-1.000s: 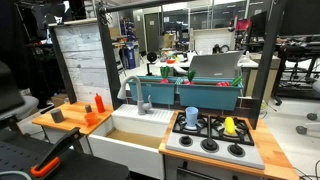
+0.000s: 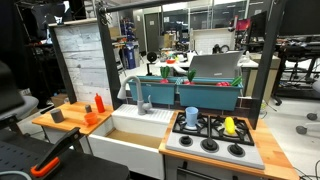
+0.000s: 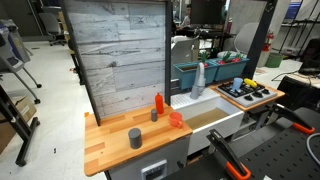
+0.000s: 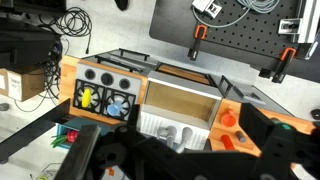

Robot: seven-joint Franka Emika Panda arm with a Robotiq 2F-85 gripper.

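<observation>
My gripper stands open in the wrist view, its dark fingers spread wide above the toy kitchen with nothing held between them. A light blue cup [image 2: 191,116] and a yellow object [image 2: 230,126] sit on the stove [image 2: 212,143]. Left of the stove is the sink basin [image 2: 135,141], which looks empty. On the wooden counter at the sink's other side rest an orange-red bowl [image 3: 176,119], a red bottle [image 3: 159,103] and grey cups, the larger one [image 3: 135,138] nearer the counter's front. No gripper fingers can be made out in the exterior views.
A grey faucet [image 2: 140,94] rises behind the sink. Blue planter boxes [image 2: 207,95] line the back, and a white plank wall [image 3: 128,67] stands behind the left counter. In front lies a dark perforated table [image 4: 255,40] with black and orange brackets.
</observation>
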